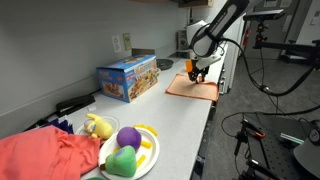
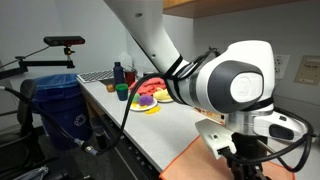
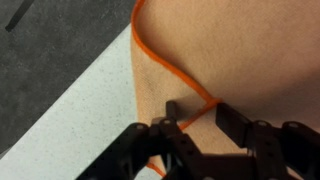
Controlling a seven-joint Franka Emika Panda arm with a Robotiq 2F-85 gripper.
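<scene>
A peach-coloured cloth with an orange border (image 1: 191,88) lies on the far end of the white counter. In the wrist view the cloth (image 3: 240,45) fills much of the upper right, and its orange edge bends sharply at the fingertips, like a fold. My gripper points down at this border, with its fingers apart and the orange edge showing in the gap. Whether the fingers touch the cloth is unclear. In exterior view 2 the arm hides part of the cloth (image 2: 195,160).
On the counter (image 1: 175,135) stand a blue and yellow box (image 1: 130,78) and a plate (image 1: 145,150) of toy food. A red cloth (image 1: 45,155) lies at near left. Bare counter separates the plate from the peach cloth; its edge runs close by the cloth.
</scene>
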